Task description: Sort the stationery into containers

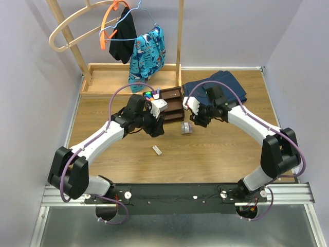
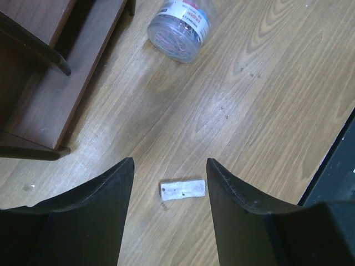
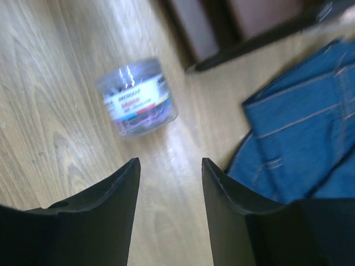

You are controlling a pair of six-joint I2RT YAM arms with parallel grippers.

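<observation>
A clear jar (image 1: 186, 128) with a printed label lies on its side on the wooden table beside a dark brown wooden organizer (image 1: 172, 114); it also shows in the left wrist view (image 2: 178, 33) and, blurred, in the right wrist view (image 3: 137, 100). A small white block (image 1: 157, 150) lies nearer the front; the left wrist view shows it (image 2: 182, 189) beyond my fingertips. My left gripper (image 1: 157, 133) is open above the table, between organizer and block. My right gripper (image 1: 200, 123) is open, raised to the right of the jar, nothing between its fingers. Colourful items (image 1: 150, 95) sit at the organizer's left, partly hidden.
Folded navy jeans (image 1: 231, 85) lie at the back right. A wooden rack with hanging clothes (image 1: 146, 54) stands at the back left. The table's front is largely clear, ending at a dark edge (image 1: 169, 198).
</observation>
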